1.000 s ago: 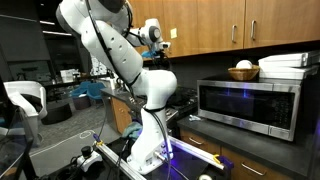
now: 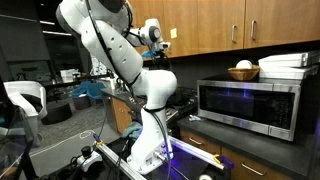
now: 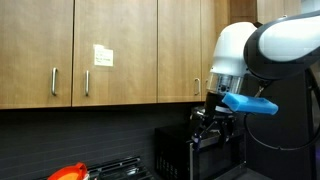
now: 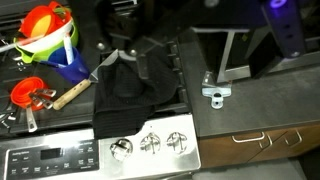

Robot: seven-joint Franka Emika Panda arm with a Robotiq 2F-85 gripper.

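Note:
My gripper (image 2: 166, 46) is held high in front of the upper cabinets, at the end of the raised white arm (image 2: 110, 50). In exterior view 2 the gripper (image 3: 213, 128) shows dark against the dark wall, and whether it is open or shut is hard to make out. The wrist view looks down on a black cloth (image 4: 135, 95) lying bunched on the stove, with one part hanging over the front. Dark, blurred gripper parts cover the top of that view. No held object can be made out.
Colourful bowls (image 4: 45, 30), a blue cup (image 4: 72, 68), red measuring cups (image 4: 30, 92) and a wooden-handled utensil (image 4: 72, 95) lie left of the cloth. Stove knobs (image 4: 150, 143) line the front. A metal clip (image 4: 215, 90) lies on the counter to the right, near the microwave (image 2: 248, 106).

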